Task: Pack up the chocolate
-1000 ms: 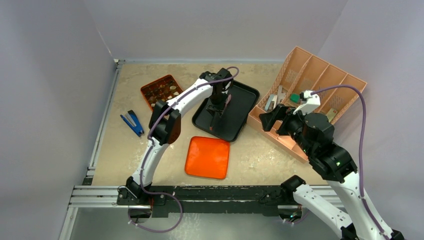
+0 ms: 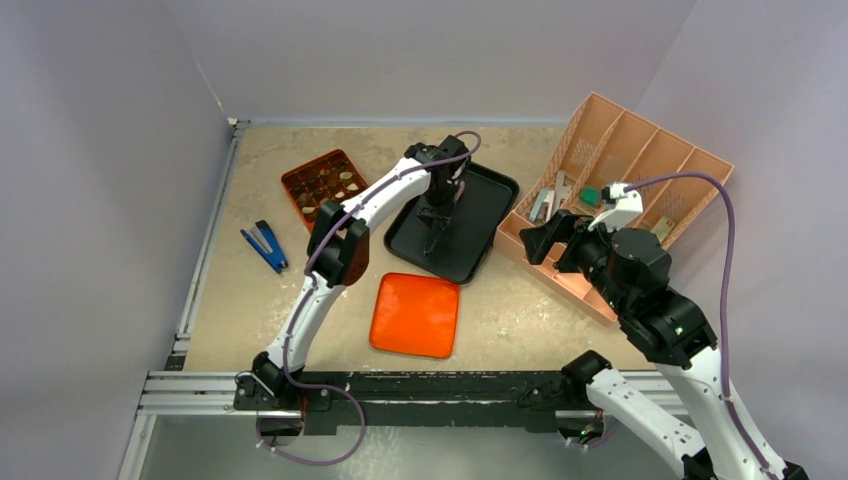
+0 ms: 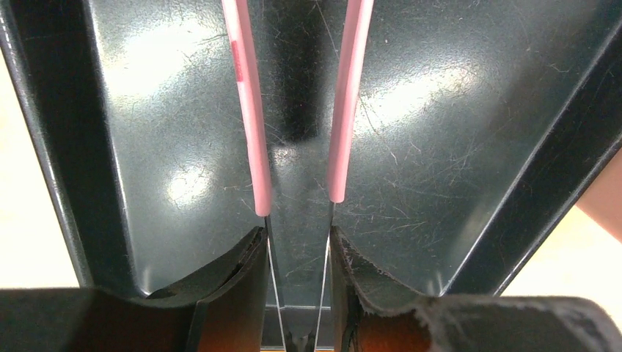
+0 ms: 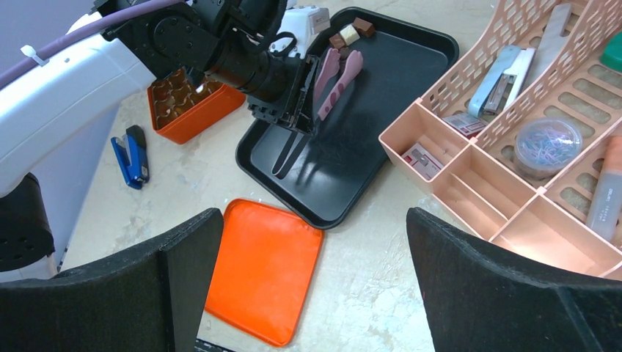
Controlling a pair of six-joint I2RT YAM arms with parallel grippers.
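Note:
My left gripper is over the black tray (image 2: 480, 230), its fingers part open around metal tongs (image 3: 339, 147) with pink tips; whether it grips them is unclear. In the right wrist view, small brown and white chocolate pieces (image 4: 364, 26) lie at the tray's far end, beside the pink tips. A red-orange compartment box (image 2: 322, 185) with small items stands left of the tray. My right gripper is open and empty, raised near the pink organiser's front.
An orange plate (image 2: 414, 315) lies in front of the black tray. A blue stapler-like tool (image 2: 262, 247) lies at left. The pink organiser (image 2: 650, 150) with stationery fills the right side. Bare table shows at front left.
The left arm and tongs have shifted very slightly within the black tray. The right arm has not moved.

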